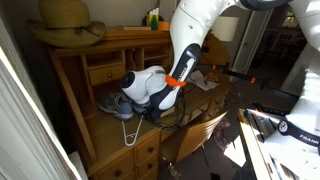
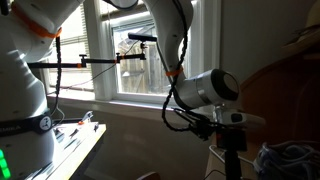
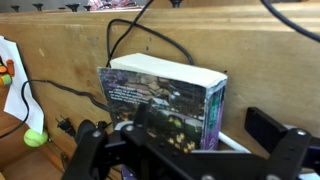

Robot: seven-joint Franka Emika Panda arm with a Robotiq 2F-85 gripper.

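Observation:
In the wrist view a book point(image 3: 150, 100) with a dark, pictured cover stands on the wooden desk top, its white page edges facing up. My gripper is open over its near end. The left finger point(image 3: 130, 148) covers part of the front cover, while the right finger point(image 3: 275, 135) lies off to the right of the spine. Whether either touches the book cannot be told. In exterior view 1 my gripper point(image 1: 148, 112) is low over the desk, right of the grey shoes point(image 1: 115, 104); the book is hidden there.
A white hanger point(image 1: 130, 131) lies on the desk near its front edge. Black cables point(image 3: 170, 42) run behind the book. A green ball point(image 3: 35, 137) and white paper point(image 3: 14, 98) lie to the left in the wrist view. Drawers and cubbies point(image 1: 105, 73) rise behind; a straw hat point(image 1: 68, 28) sits above.

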